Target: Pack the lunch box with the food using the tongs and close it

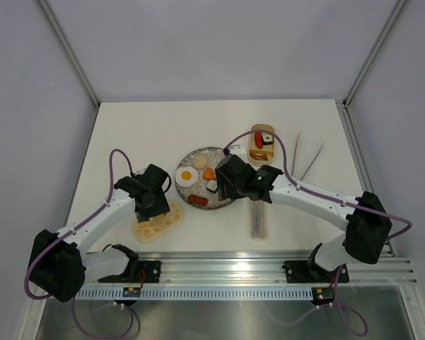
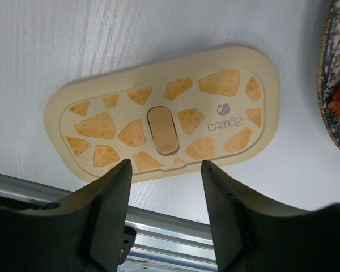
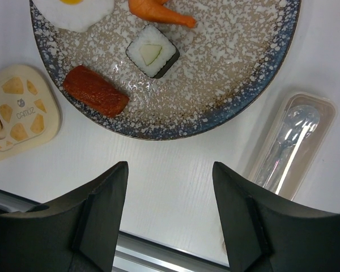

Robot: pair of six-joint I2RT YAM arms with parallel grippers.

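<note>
A cream lid printed with cheese pieces (image 2: 158,79) lies on the table at left, beneath my open left gripper, which is empty. The round speckled plate (image 3: 226,68) carries a fried egg (image 3: 88,12), an orange shrimp-like piece (image 3: 158,14), a sushi piece (image 3: 150,52) and a sausage (image 3: 95,90). My right gripper stands open over the plate's front edge, nothing between its fingers. The lunch box (image 1: 262,129) at back right holds a red piece, sushi and other food, partly hidden by the right arm.
A clear case with a spoon (image 3: 289,141) lies right of the plate. Two chopsticks (image 1: 295,152) lie at the far right. The back left of the table is clear, and a metal rail runs along the front.
</note>
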